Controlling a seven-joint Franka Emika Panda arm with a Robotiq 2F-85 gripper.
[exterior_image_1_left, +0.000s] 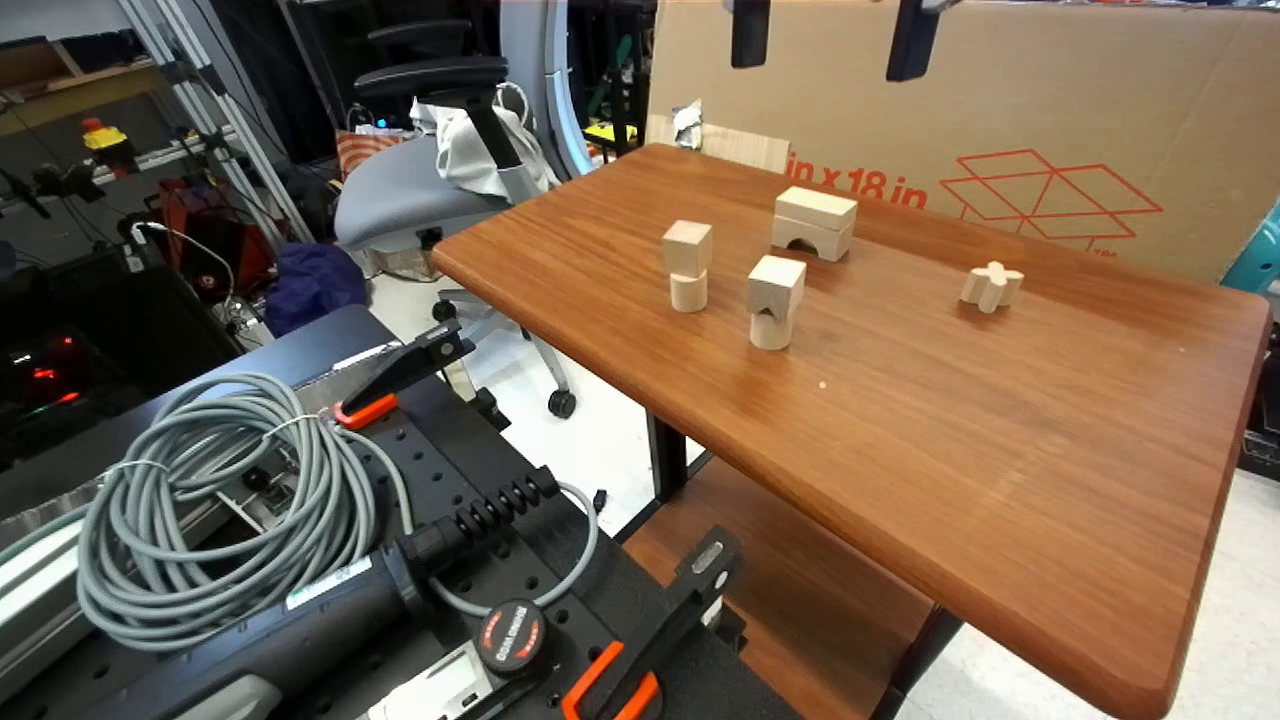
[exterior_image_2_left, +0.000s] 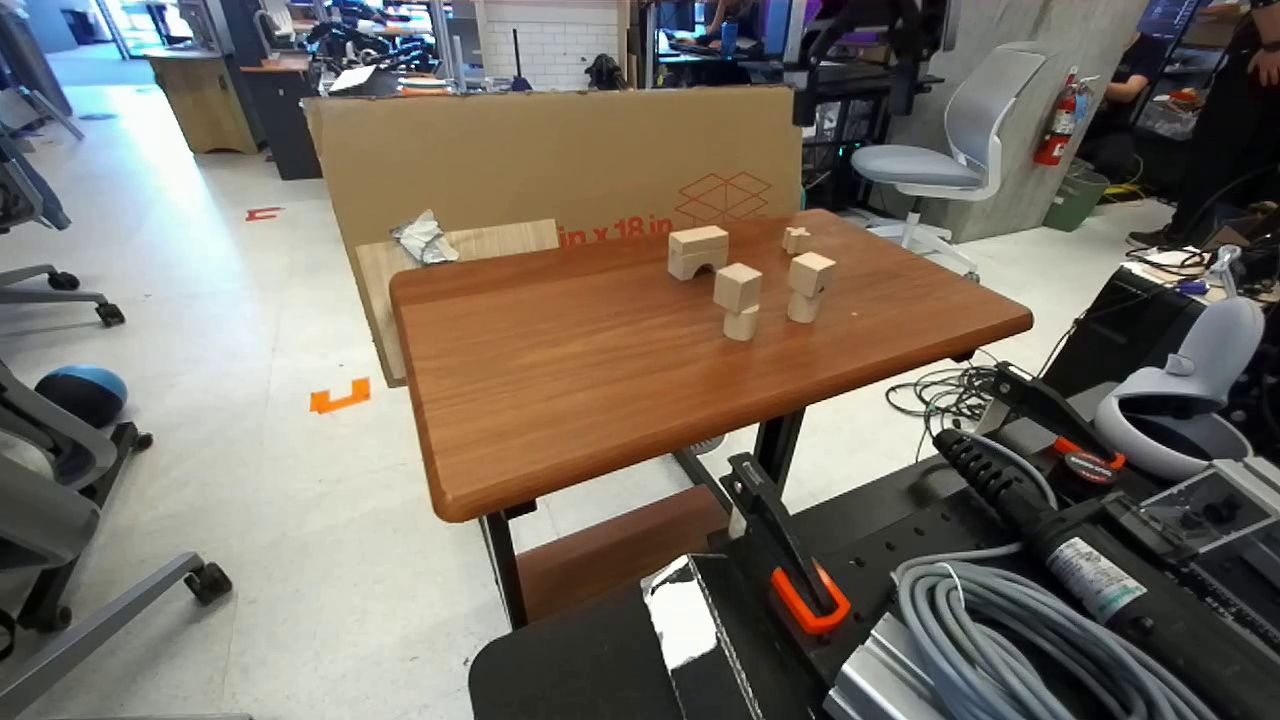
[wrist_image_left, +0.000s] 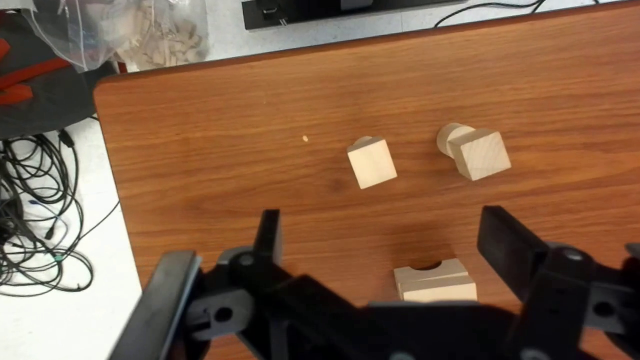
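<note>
Two small stacks stand on the brown table, each a wooden cube on a round wooden piece: one cube (exterior_image_1_left: 687, 247) over a cylinder (exterior_image_1_left: 689, 293), the other cube (exterior_image_1_left: 777, 284) over a cylinder (exterior_image_1_left: 770, 330). Behind them, a flat rectangular block rests on an arched block (exterior_image_1_left: 811, 236). A cross-shaped wooden piece (exterior_image_1_left: 992, 287) lies apart, toward the table's far side. High above the table my gripper is open and empty, its fingers wide apart; its fingertips (exterior_image_1_left: 750, 34) enter the top of exterior view 1. In the wrist view the gripper's body partly covers the arched stack (wrist_image_left: 435, 279).
A large cardboard sheet (exterior_image_2_left: 540, 162) stands along the table's back edge. Much of the tabletop (exterior_image_2_left: 540, 360) is bare. Clamps and a coiled grey cable (exterior_image_1_left: 228, 516) occupy the black bench in front.
</note>
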